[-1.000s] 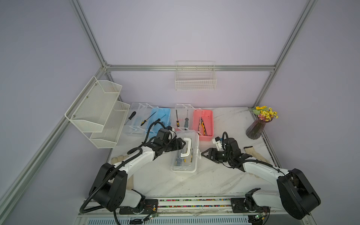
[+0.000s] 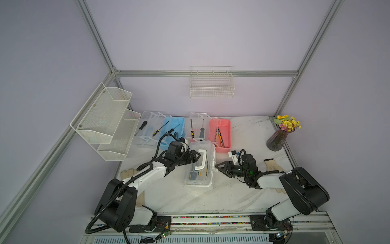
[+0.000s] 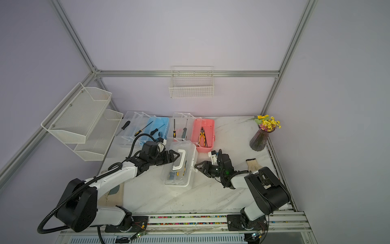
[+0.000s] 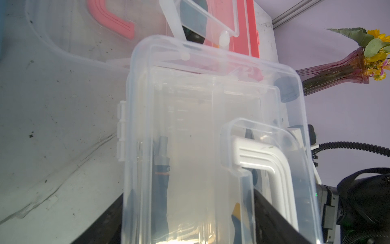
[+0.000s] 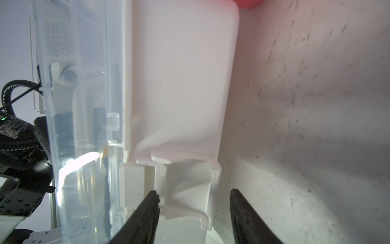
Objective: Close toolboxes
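Observation:
A clear toolbox with white handle and tools inside lies with its lid down at the table's centre. My left gripper is shut on its lid from the left; the fingertips are hidden behind clear plastic in the left wrist view. My right gripper stands part open at the white latch on the box's right side. Behind, a blue toolbox and a pink toolbox stand with clear lids open, holding screwdrivers and pliers.
A vase of flowers stands at the right. Gloves lie near both side edges. Wire baskets hang on the left and back walls. Some bare table lies at the front middle and back right.
The right arm has shifted, its gripper moving slightly left toward the latch side of the clear box. The left arm is nearly still.

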